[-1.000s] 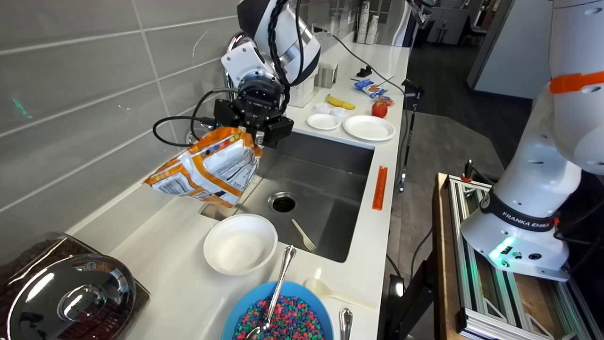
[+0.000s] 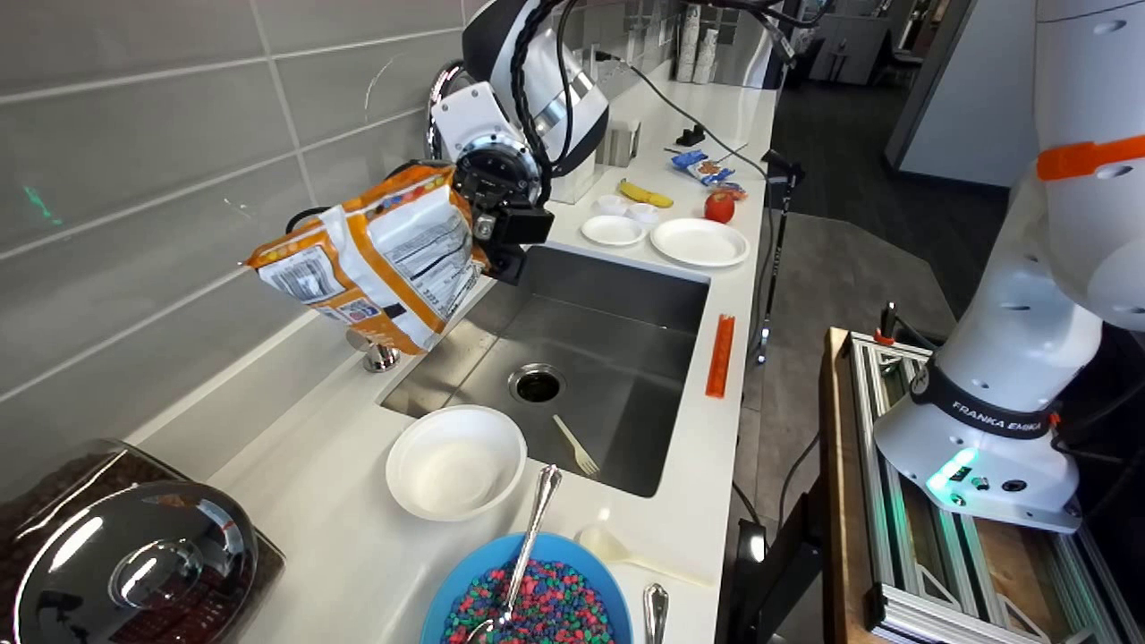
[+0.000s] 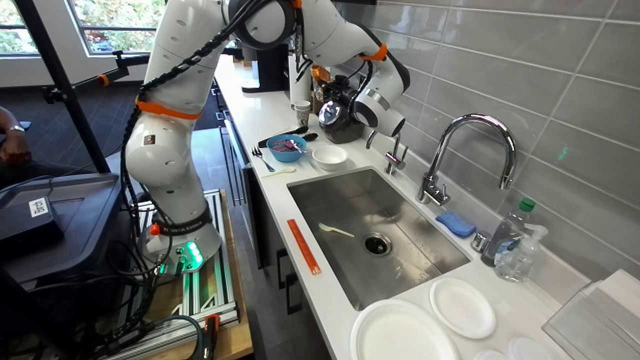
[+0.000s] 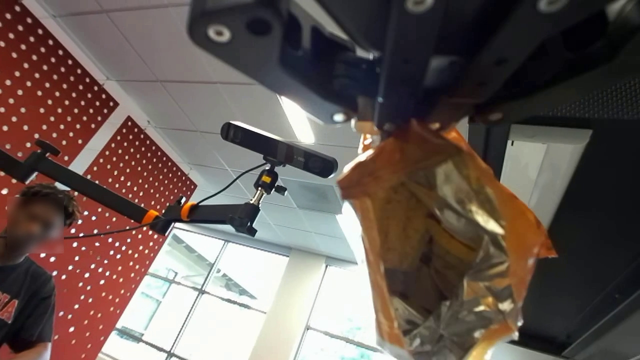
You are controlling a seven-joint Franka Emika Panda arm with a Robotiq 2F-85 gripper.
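My gripper [image 2: 501, 231] is shut on the edge of an orange and white foil bag [image 2: 413, 263], holding it in the air above the counter by the wall, near the front left corner of the sink. In the wrist view the bag [image 4: 525, 225] hangs below the fingers with its mouth open and its silvery lining showing; what lies inside is too dark to tell. A white bowl [image 2: 456, 463] stands on the counter beside the sink, below the bag and nearer the camera. No contents show in it. In exterior view 2 the arm hides most of the gripper.
The sink [image 2: 601, 322] holds a pale fork [image 2: 576, 445]. Near the bowl are a blue bowl [image 2: 440, 612] of coloured pieces and a dark lidded jar [image 2: 134, 569]. The tall faucet [image 3: 510, 144] and tiled wall [image 2: 161, 204] stand close to the arm.
The gripper has rotated, and the bag has swung up and leftward with its printed back turned more fully to the camera. The bowls have not moved.
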